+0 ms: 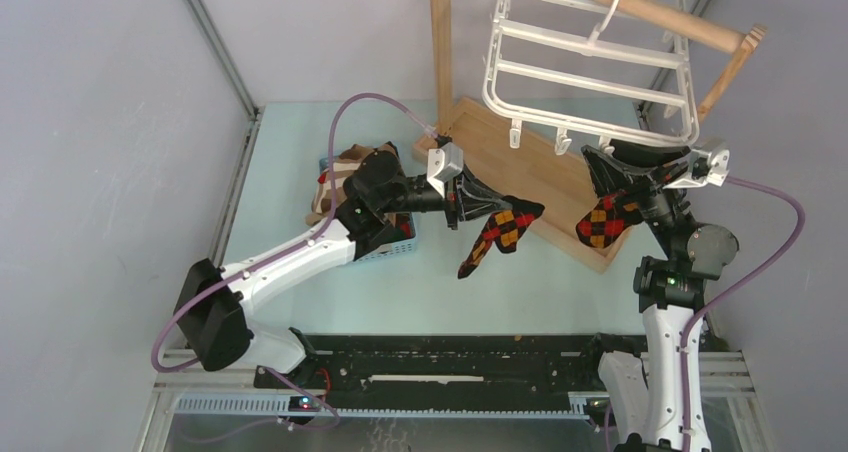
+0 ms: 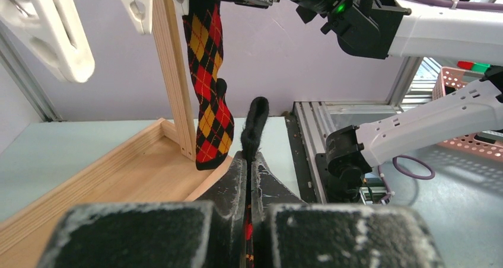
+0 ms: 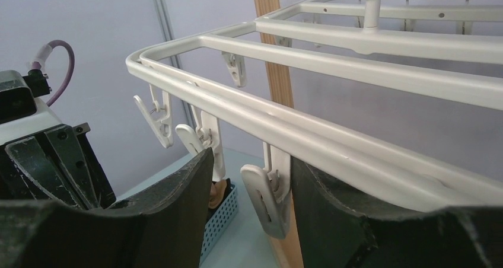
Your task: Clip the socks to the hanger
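A white hanger (image 1: 590, 72) with clips hangs from a wooden bar. My left gripper is shut on an argyle sock (image 1: 505, 230), whose dark tip sticks up beyond the fingers in the left wrist view. My right gripper is up under the hanger's front rail, its fingers part open on either side of a white clip (image 3: 267, 209). A second argyle sock (image 2: 207, 114) hangs below the right gripper; what holds its top is hidden.
A wooden tray (image 1: 470, 142) lies under the hanger. A blue basket (image 1: 385, 252) with cloth is behind my left arm. Wooden posts (image 1: 441, 32) carry the bar.
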